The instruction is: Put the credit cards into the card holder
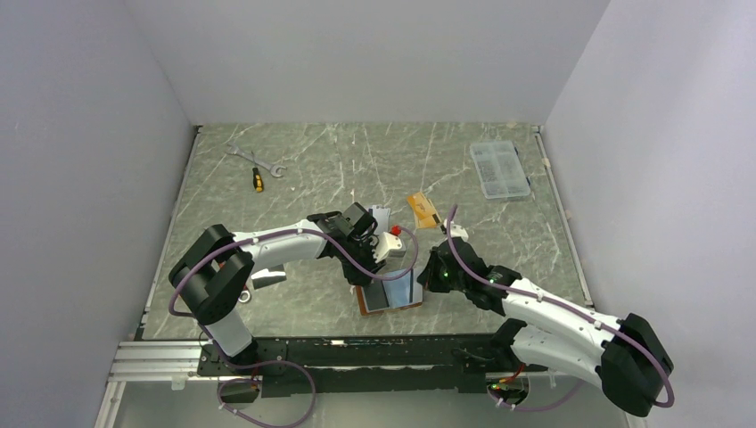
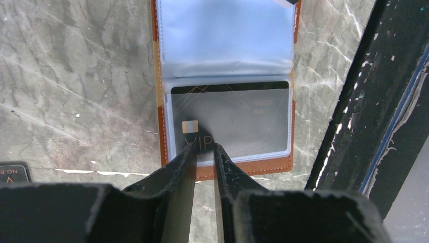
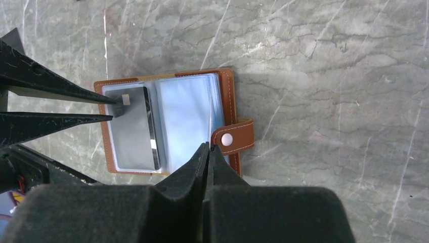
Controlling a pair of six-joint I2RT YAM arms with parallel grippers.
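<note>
The brown card holder [image 3: 233,96] lies opened out on the table, its clear sleeves facing up. A dark grey VIP card [image 2: 238,121] sits within one sleeve. Over that card's end hovers my left gripper, its fingertips a small gap apart with nothing between them. My right gripper is closed on a thin white card with a black stripe, beside the strap with its snap button [image 3: 227,139]. The white card's edge runs into its fingertips. A black card [image 2: 12,173] lies apart on the table.
Behind the arms lie an orange-yellow card [image 1: 424,210] and a whitish item [image 1: 382,217]. A wrench [image 1: 258,161], a screwdriver [image 1: 258,180] and a clear plastic box [image 1: 500,169] stand farther back. The far middle is free.
</note>
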